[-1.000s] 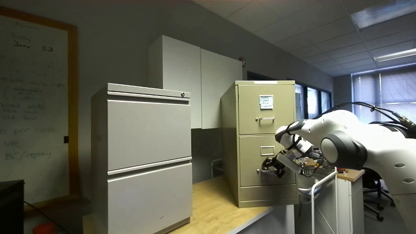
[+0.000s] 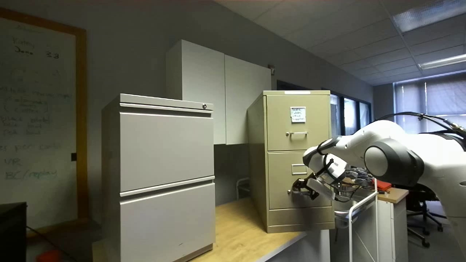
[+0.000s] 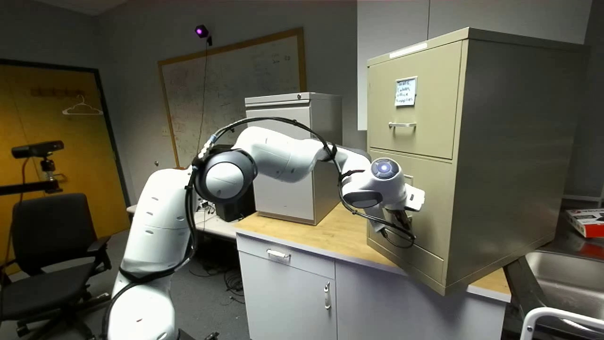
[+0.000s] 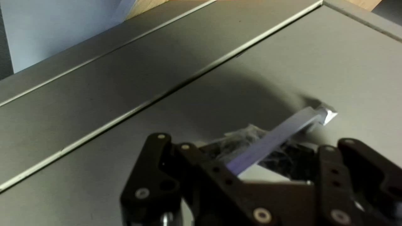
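A tan two-drawer filing cabinet point(image 2: 257, 174) stands on the wooden counter, both drawers flush with its front. My gripper point(image 2: 301, 185) is at the lower drawer point(image 3: 436, 198), by its handle. Up close in the wrist view, the handle point(image 4: 273, 141) is a pale, purplish bar running slantwise across the fingers. It passes in front of the black fingertips, which are wrapped in clear tape point(image 4: 245, 136). The fingers look shut, with their tips behind the bar, on the drawer's side. The handle's lower left end is hidden by a finger linkage. In exterior view 2 the wrist hides the fingers.
A grey two-drawer cabinet point(image 2: 168, 153) stands to the left, with bare counter point(image 2: 238, 222) between the two cabinets. The upper drawer point(image 2: 279, 111) has its own handle point(image 2: 299, 133) and a paper label. A white cart frame point(image 2: 350, 227) and a sink point(image 3: 566, 277) are at the right.
My wrist has shifted slightly left and lower and the forearm has changed angle, while the gripper stays beside the lower handle. The drawer fronts look unmoved.
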